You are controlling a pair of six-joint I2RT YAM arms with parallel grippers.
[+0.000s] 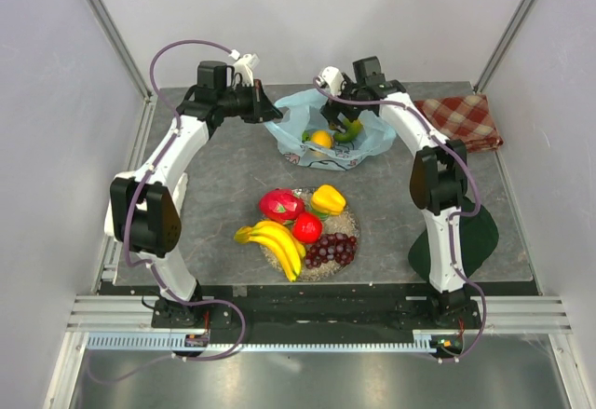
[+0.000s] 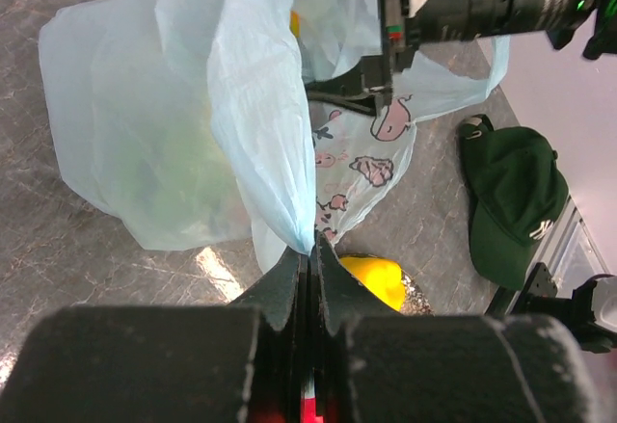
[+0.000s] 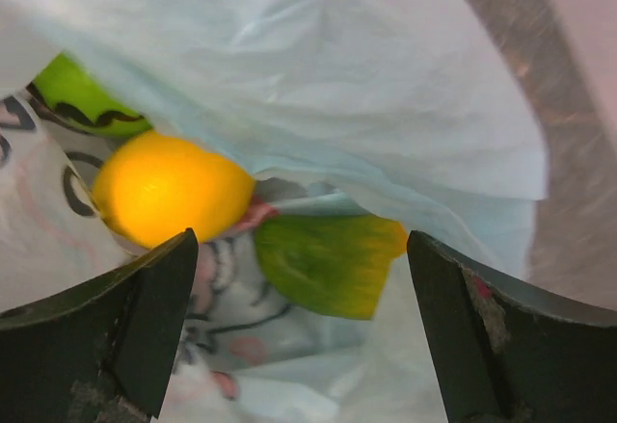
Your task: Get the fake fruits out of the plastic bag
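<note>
A pale blue plastic bag [image 1: 300, 153] lies open at the back middle of the table. My left gripper is shut on the bag's gathered edge and holds it up. Inside the bag are an orange fruit [image 3: 174, 190], a dark green fruit with an orange patch [image 3: 323, 261], and a bright green fruit [image 3: 85, 95] partly covered by plastic. My right gripper hangs open over the bag's mouth, its fingers [image 3: 106, 331] apart and the green and orange fruits beyond them. Nothing is between its fingertips.
A round plate with bananas [image 1: 279, 241], grapes [image 1: 332, 250], a yellow pepper [image 1: 328, 199], a red fruit [image 1: 307, 228] and a dragon fruit [image 1: 281, 205] stands in front of the bag. A green cap [image 1: 477, 239] and a checkered cloth [image 1: 463, 121] lie at the right.
</note>
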